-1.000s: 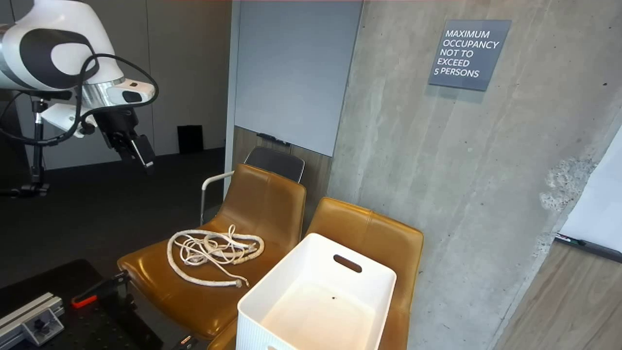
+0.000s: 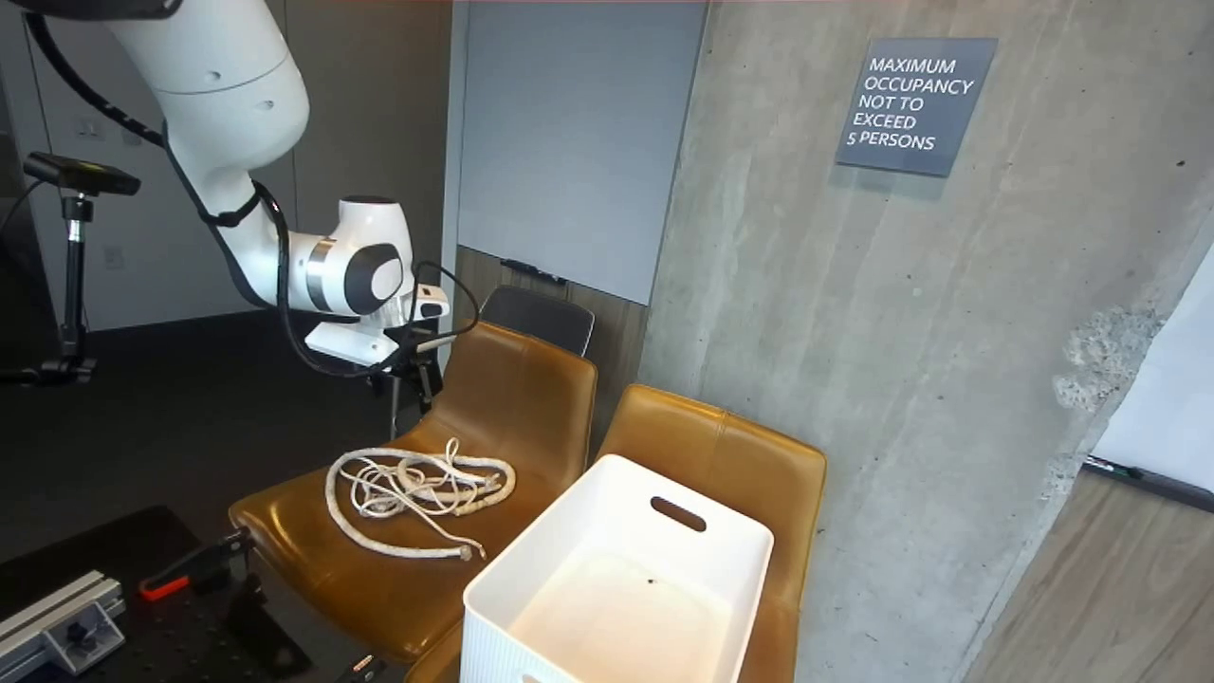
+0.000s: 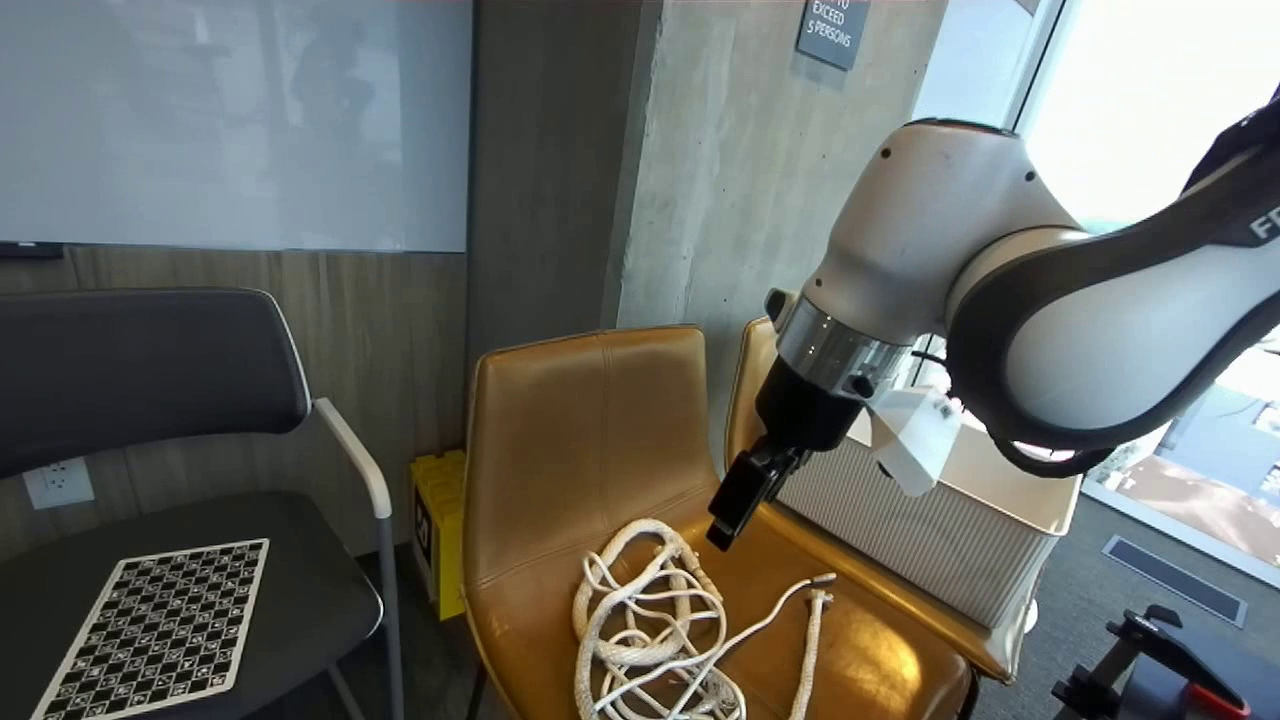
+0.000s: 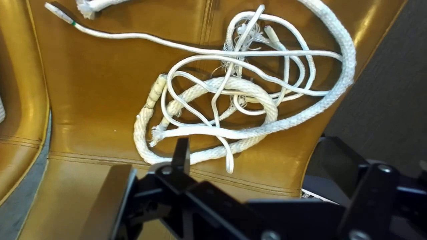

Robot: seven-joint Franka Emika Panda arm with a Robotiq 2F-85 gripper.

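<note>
A loose tangle of white ropes (image 2: 387, 489), thick and thin, lies on the seat of a tan leather chair (image 2: 341, 598). In the wrist view the thick rope (image 4: 346, 60) curves round at the right, while one thin cord (image 4: 132, 36) stretches to the upper left. My gripper is open, its dark fingers (image 4: 182, 154) wide apart with nothing between them. In exterior view 2 the gripper (image 3: 741, 498) hangs tilted above the chair and apart from the ropes. A white bin (image 2: 489, 620), its visible floor bare, stands on the neighbouring tan chair.
A dark chair (image 3: 300, 576) holding a checkered board (image 3: 162, 624) stands beside the rope chair. A yellow case (image 3: 441, 528) sits on the floor behind. Clamps (image 2: 193, 569) and a metal rail (image 2: 57, 620) occupy the near-left corner. The concrete wall (image 2: 910, 376) rises behind the bin.
My arm has swung right in exterior view 1, bringing the gripper from the far left to beside the rope chair's backrest, lower in the view. The ropes and bin have not moved.
</note>
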